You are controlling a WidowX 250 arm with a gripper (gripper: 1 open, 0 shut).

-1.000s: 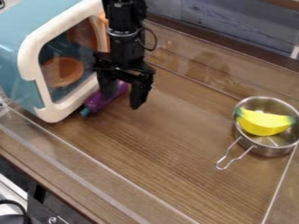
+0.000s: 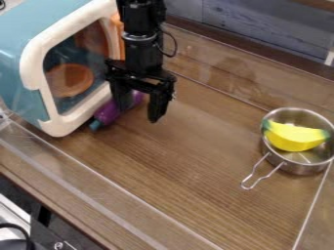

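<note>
My black gripper (image 2: 139, 98) hangs low just right of a toy microwave (image 2: 54, 116) with a light blue body, white frame and closed, see-through front door. A purple object (image 2: 107, 115), apparently an eggplant, lies on the wooden counter under the gripper, beside the microwave's door, partly hidden by the fingers. Whether the fingers are shut on it is unclear. An orange round item (image 2: 72, 80) is visible inside the microwave.
A steel strainer (image 2: 303, 164) holding a yellow banana-like toy (image 2: 298, 135) sits at the right. The middle and front of the wooden counter (image 2: 177, 186) are clear. A wall runs along the back.
</note>
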